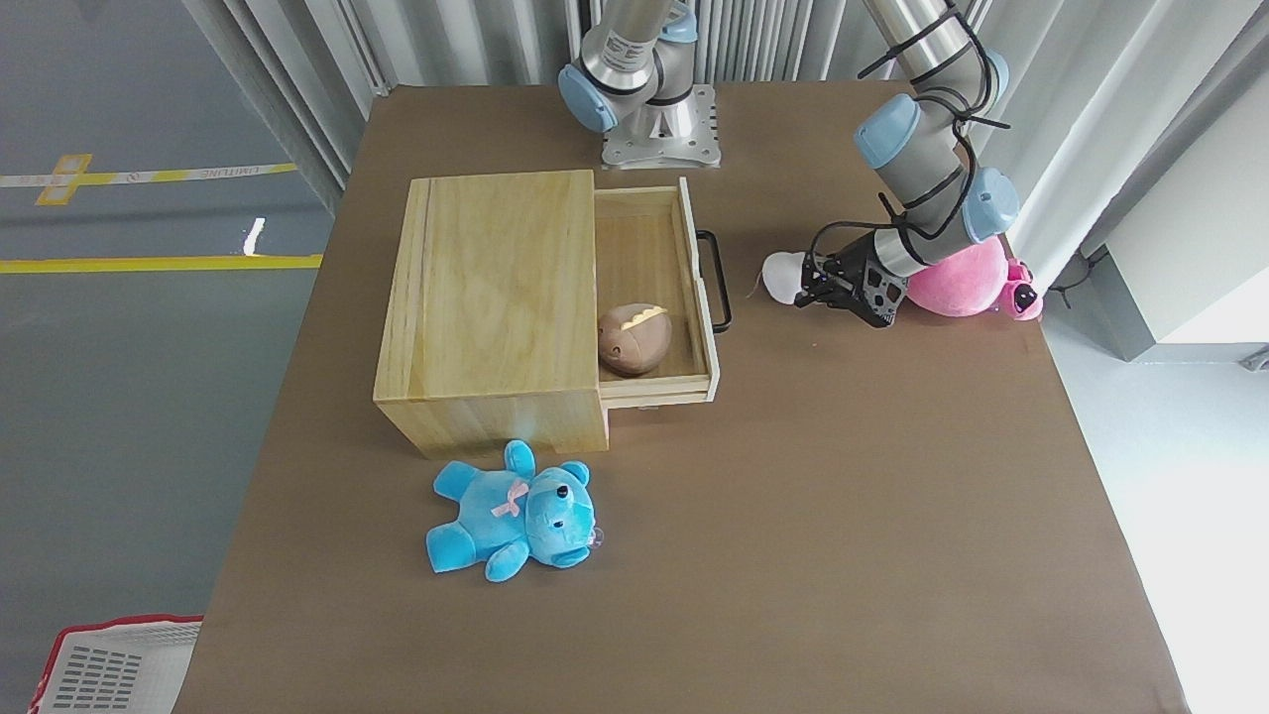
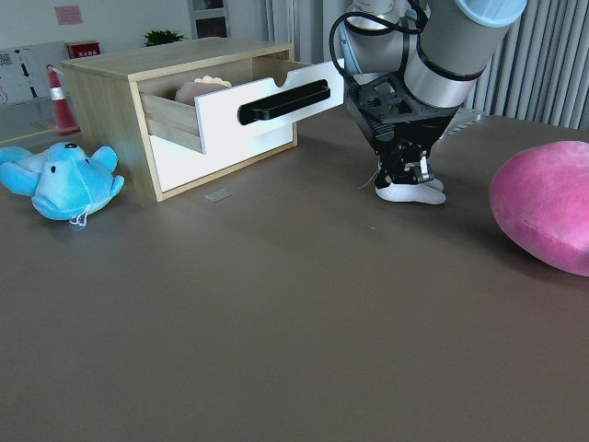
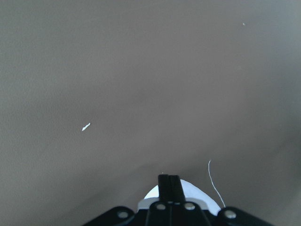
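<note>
My black gripper is low at the right side of the table, its fingers together, over a white object (image 1: 782,276) with a thin string, seen also as a rounded white shape (image 2: 409,193) below the gripper in the left view. Whether it grips that object I cannot tell. The wooden cabinet (image 1: 500,286) has its top drawer (image 1: 636,238) pulled out, with a brown plush (image 1: 633,347) inside. A blue teddy bear (image 1: 506,524) lies in front of the cabinet. A pink plush (image 1: 958,286) lies beside the arm, partly hidden.
My arm's base (image 1: 660,143) stands at the back behind the cabinet. The drawer's black handle (image 1: 721,286) faces my gripper. The front and right front of the table (image 1: 892,535) are clear. A white basket (image 1: 119,666) is off the table at lower left.
</note>
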